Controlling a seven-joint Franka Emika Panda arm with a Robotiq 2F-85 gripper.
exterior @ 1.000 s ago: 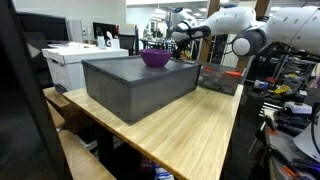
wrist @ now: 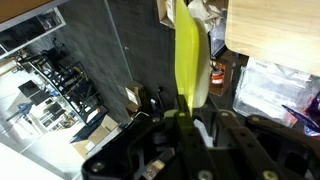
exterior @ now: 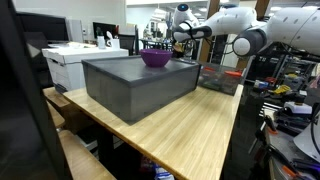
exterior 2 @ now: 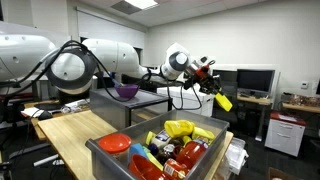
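Note:
A long yellow object (exterior 2: 224, 102) hangs tilted from my gripper (exterior 2: 212, 88), which is shut on its upper end. In the wrist view the same yellow object (wrist: 187, 50) stretches upward from between the dark fingers, with a pale part along its right side. What kind of thing it is, I cannot tell. The arm is stretched out high at the far end of the work area, and the yellow object is off to the right of the grey bin (exterior 2: 112, 163), with the floor far beneath it.
The bin holds several coloured things, among them a yellow item (exterior 2: 180, 129), a red one (exterior 2: 191, 153) and an orange-red lid (exterior 2: 114, 142). A purple bowl (exterior: 156, 58) sits on a grey box (exterior: 150, 98). The wooden tabletop (exterior: 175, 140) in front is clear.

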